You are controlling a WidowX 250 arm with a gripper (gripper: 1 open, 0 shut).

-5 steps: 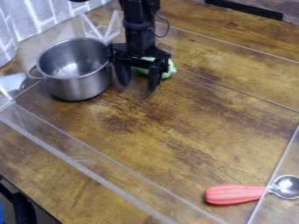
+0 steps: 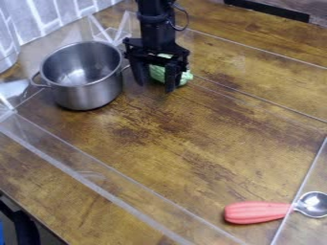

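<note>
The black gripper (image 2: 155, 67) hangs low at the upper middle, just right of a steel pot (image 2: 80, 77). A light green object (image 2: 177, 73) lies under and behind it, partly hidden by the fingers. Whether the fingers are shut on it is unclear. At the bottom right lies a scoop with a red handle (image 2: 255, 212) and a metal head.
The wooden table (image 2: 192, 153) is mostly clear in the middle and right. A clear plastic barrier edges the left, and a white object (image 2: 13, 90) sits left of the pot.
The gripper has shifted slightly up and back, and its fingers look a little narrower in outline. The pot and scoop have not moved.
</note>
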